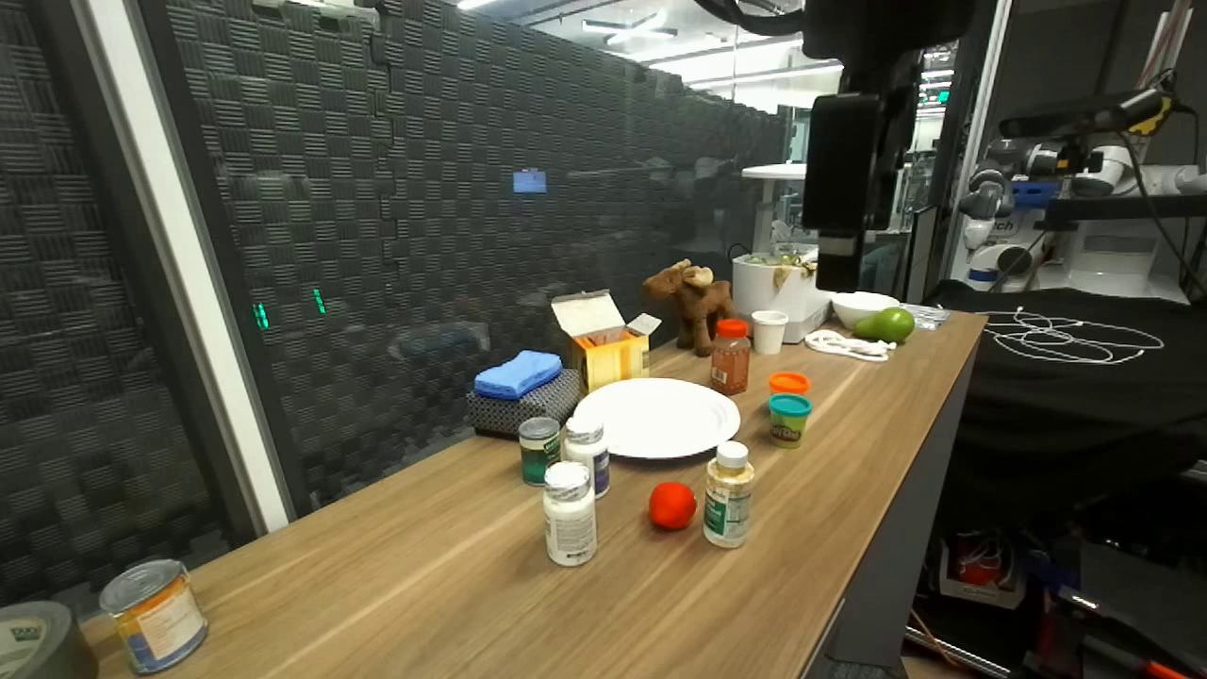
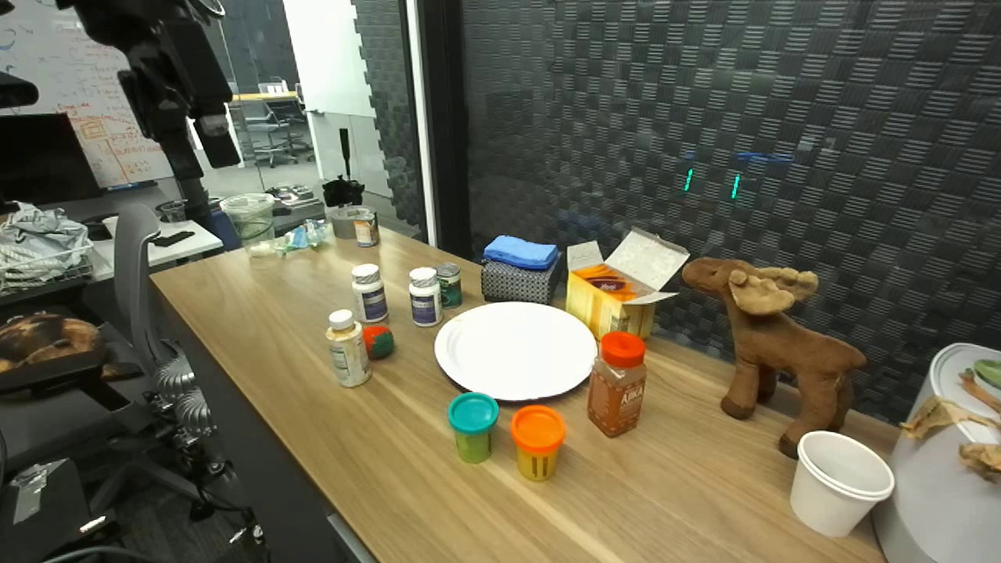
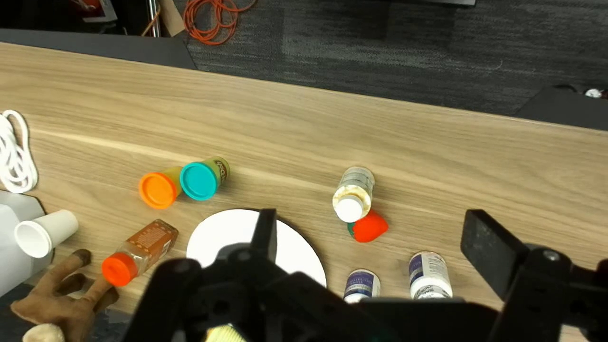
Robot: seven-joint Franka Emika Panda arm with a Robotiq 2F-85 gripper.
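High above the wooden table, my gripper is open, its two fingers spread wide with only air between them. Below that gap, in the wrist view, a red strawberry-like object (image 3: 370, 225) with a green end touches or sits very close to a white-capped bottle (image 3: 356, 191). Two white bottles with purple labels (image 2: 370, 292) stand behind them in exterior view 2. The white plate (image 2: 516, 349) lies empty near the table's middle; my gripper's own body covers part of it in the wrist view.
Teal-lidded (image 2: 473, 427) and orange-lidded (image 2: 537, 442) tubs stand in front of the plate, beside a red-capped jar (image 2: 617, 385). Behind are an open yellow box (image 2: 610, 300), a blue cloth (image 2: 521, 252) and a plush moose (image 2: 779, 347). The left part of the table in exterior view 1 is mostly clear.
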